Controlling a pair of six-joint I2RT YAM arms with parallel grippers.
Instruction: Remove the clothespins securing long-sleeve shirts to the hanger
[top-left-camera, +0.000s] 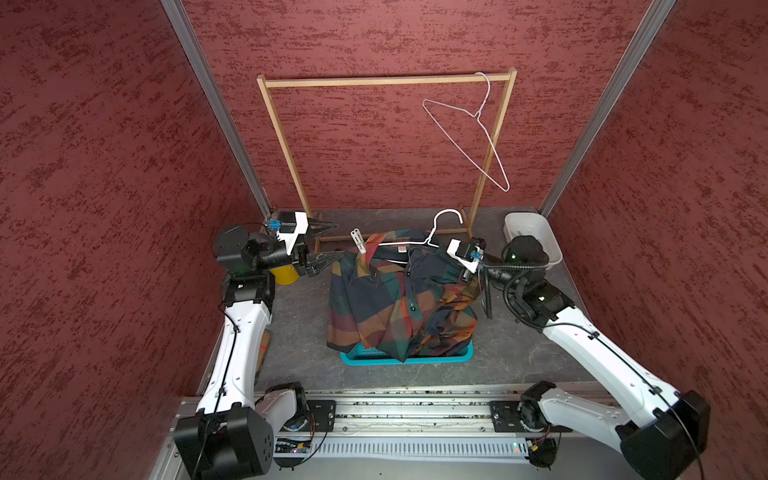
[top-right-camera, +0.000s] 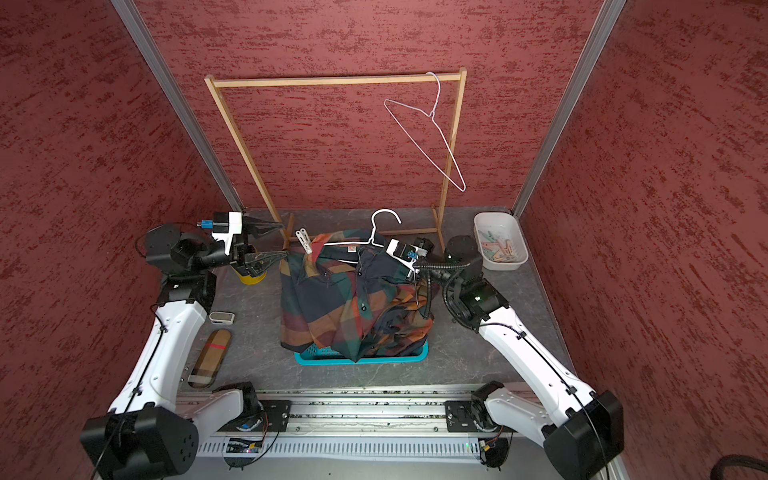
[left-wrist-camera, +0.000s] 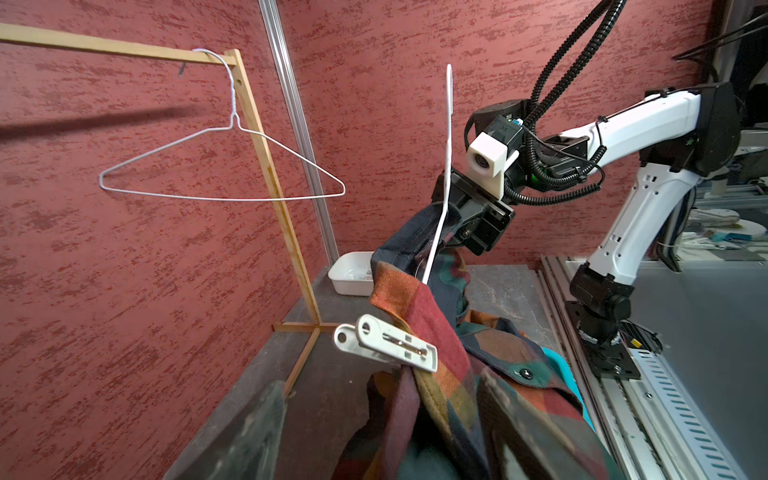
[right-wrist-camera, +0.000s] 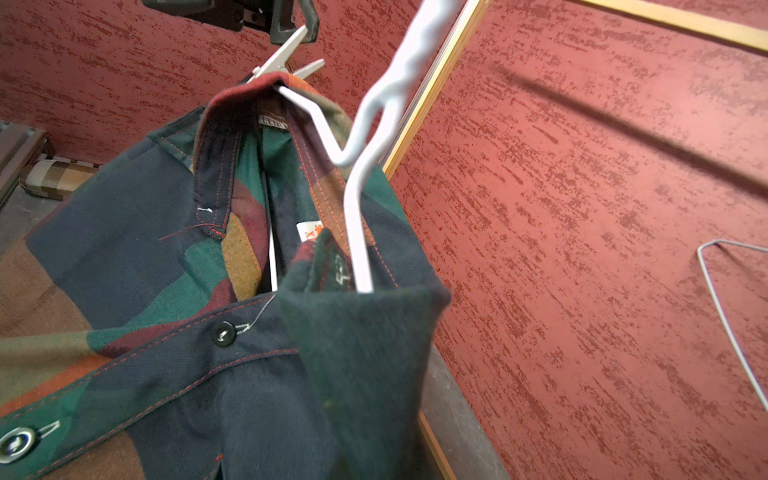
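Note:
The plaid long sleeve shirt (top-left-camera: 384, 304) drapes over a blue basket (top-left-camera: 408, 360), a white hanger (top-left-camera: 436, 224) inside its collar. A white clothespin (left-wrist-camera: 392, 344) clips the shirt's red-orange edge at the hanger's left side. My left gripper (top-left-camera: 316, 243) is open just left of the clothespin, empty, its blurred fingers either side below it in the left wrist view. My right gripper (top-left-camera: 468, 273) is shut at the shirt's right shoulder by the hanger; its fingertips are hard to make out among the dark cloth.
A wooden rack (top-left-camera: 384, 80) at the back carries an empty hanger (top-left-camera: 504, 180). A white bin of clothespins (top-right-camera: 500, 236) stands at the right rear. A yellow container (top-left-camera: 284, 274) is beside my left arm.

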